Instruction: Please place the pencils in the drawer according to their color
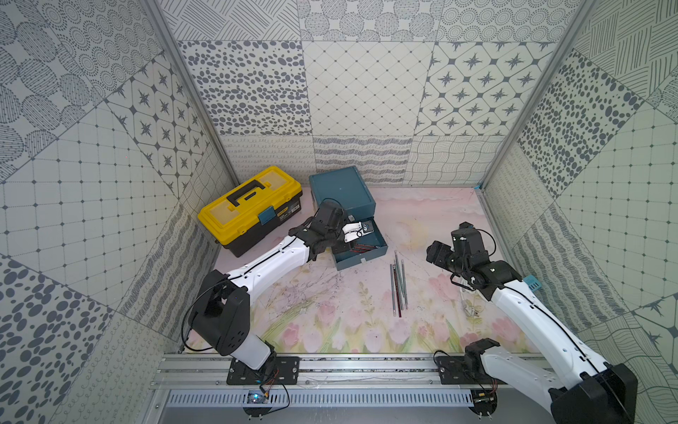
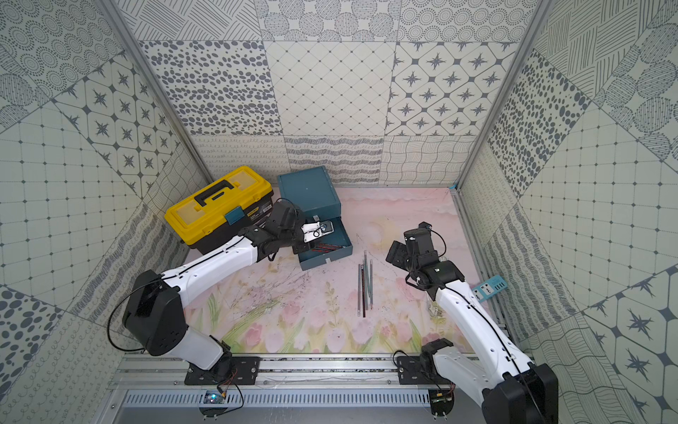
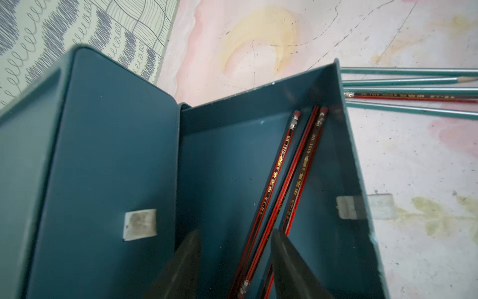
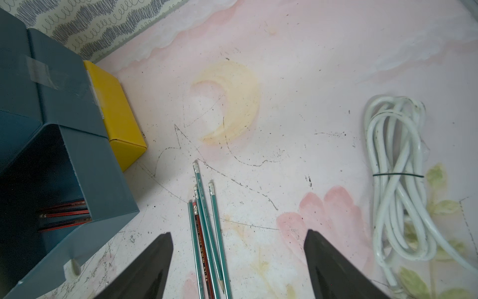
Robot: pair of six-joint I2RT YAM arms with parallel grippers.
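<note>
Three dark red pencils [image 3: 293, 174] lie side by side inside the pulled-out blue drawer [image 3: 214, 144], wholly within its walls. Over them, my left gripper is open with no pencil clasped; its fingers partly cover their near ends. Outside the drawer, on the table, a bunch holds several teal pencils [image 4: 216, 219] and one dark red pencil [image 4: 202, 236], all roughly parallel. My right gripper stands open above the table, right of that bunch, with nothing held.
The blue cabinet body [image 1: 342, 187] stands behind the drawer. Left of it sits a yellow and black toolbox [image 1: 250, 205]. A coiled white cable [image 4: 398, 184] rests on the right. Between cable and bunch the table is bare.
</note>
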